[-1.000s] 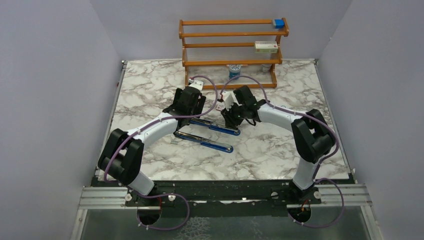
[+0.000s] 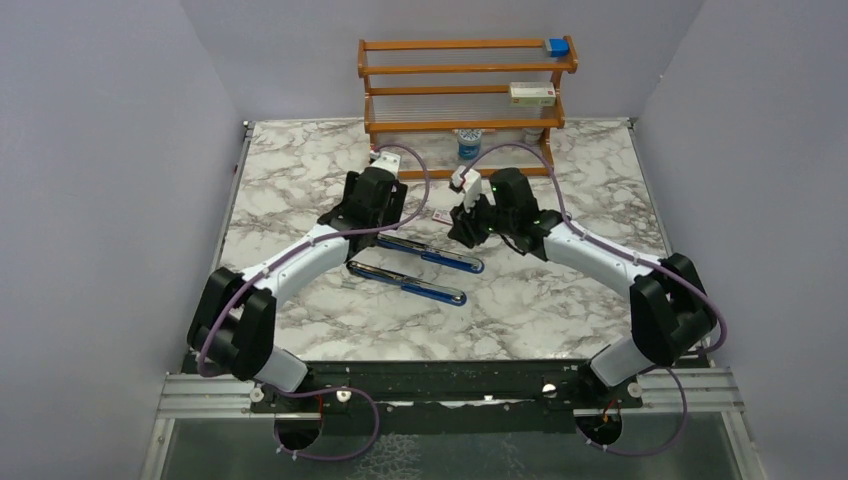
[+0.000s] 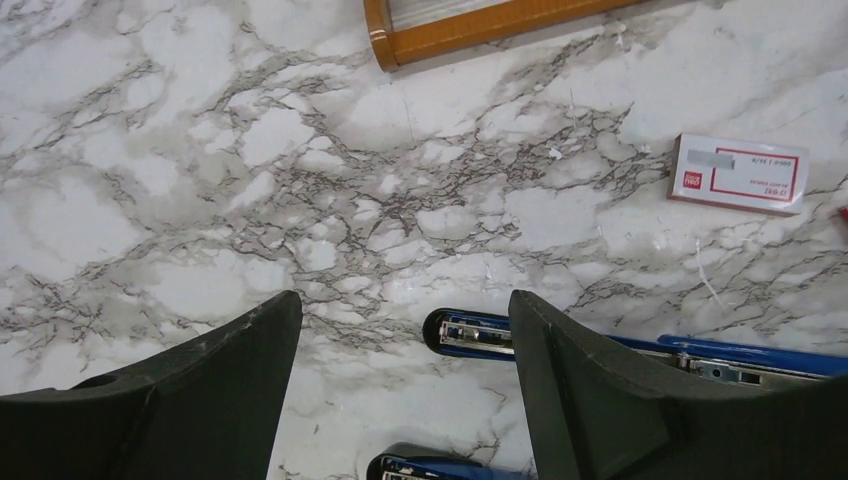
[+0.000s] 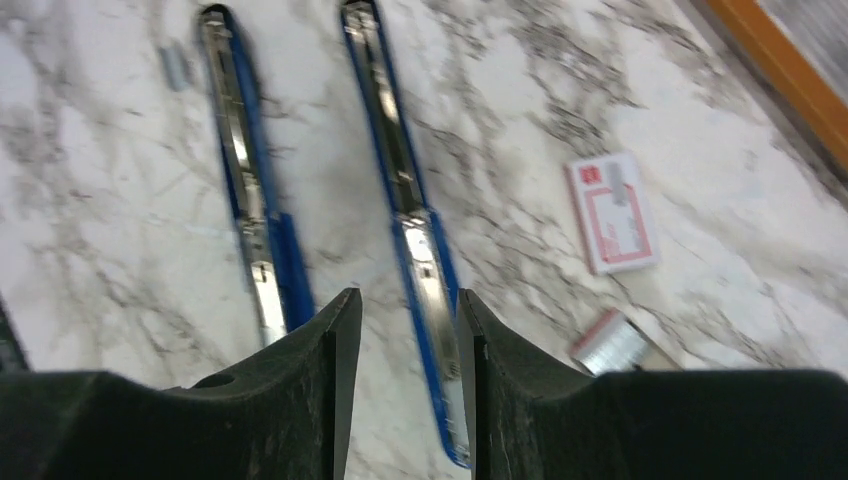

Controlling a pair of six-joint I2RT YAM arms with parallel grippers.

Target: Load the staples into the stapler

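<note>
Two blue staplers lie unfolded flat and roughly parallel: the far stapler and the near stapler. In the right wrist view, the far stapler passes below my right gripper, whose fingers are part open with nothing between them. My left gripper is open and empty, its right finger overlapping the far stapler in view. A white, red-lined staple box lies behind that stapler. Beyond the near stapler shows a small grey strip, perhaps staples. The right wrist view is blurred.
Across the back stands a wooden rack with a blue box, a pale carton and a tub. A small red and silver object lies by the staple box. The front right of the table is clear.
My right gripper has moved away from the far stapler's right end, and its arm has swung right. That stapler shifted slightly right. The left arm has moved slightly left.
</note>
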